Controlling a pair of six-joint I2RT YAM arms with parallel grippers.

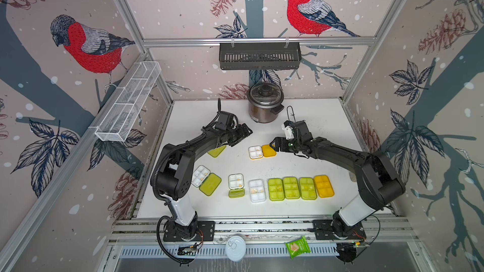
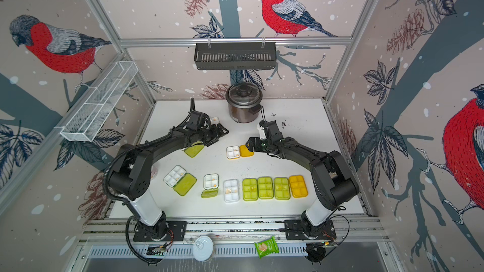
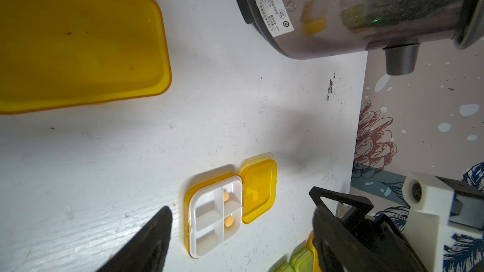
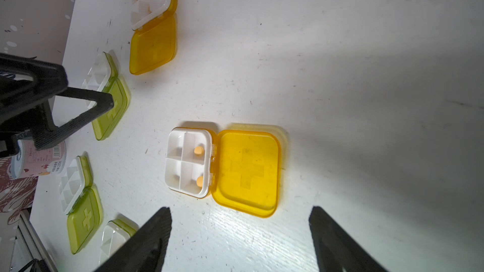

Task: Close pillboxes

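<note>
An open pillbox with a white four-part tray [image 4: 190,161] lies mid-table, its yellow lid [image 4: 247,171] folded out flat to the right. Orange pills show in two of its compartments. My right gripper hovers by the lid's right side, fingers apart, nothing between them. The left gripper stands open and empty, left of and behind that box. Close below the left wrist camera is another yellow lid [image 3: 75,40], also open. More pillboxes stand open at left: a large green-lidded one [image 1: 209,184] and a smaller one with its green lid [image 1: 236,193] tipped.
Along the front lie a white-topped box [image 1: 257,190], several green boxes [image 1: 291,188] and a yellow one [image 1: 323,185]. A dark lidded pot [image 1: 265,103] stands at the back. Free table lies right of the pot and in front of the right arm.
</note>
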